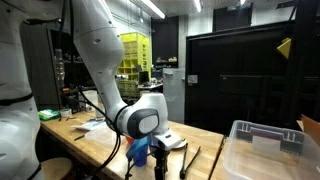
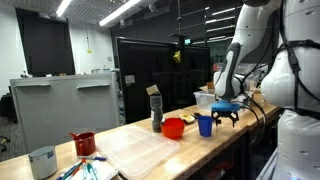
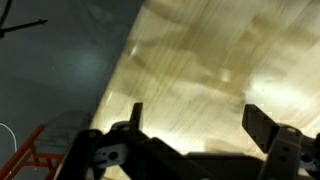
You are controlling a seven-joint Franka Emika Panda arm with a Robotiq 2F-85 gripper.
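In the wrist view my gripper stands open, its two dark fingers far apart with only bare wooden tabletop [image 3: 190, 75] between them. Exterior view 2 has the gripper [image 2: 225, 119] low over the table, beside a blue cup [image 2: 205, 126]. A red bowl [image 2: 174, 128] lies on the far side of that cup from the gripper. From exterior view 1, the white arm head covers much of the blue cup [image 1: 139, 154]. No cup or bowl enters the wrist view.
A clear plastic bin [image 1: 270, 150] sits at the right, with a dark stick-like tool [image 1: 190, 162] on the table left of it. Further along the table are a pale tray [image 2: 138, 150], a dark canister [image 2: 156, 108], a red pot [image 2: 85, 143] and a grey pot [image 2: 43, 162].
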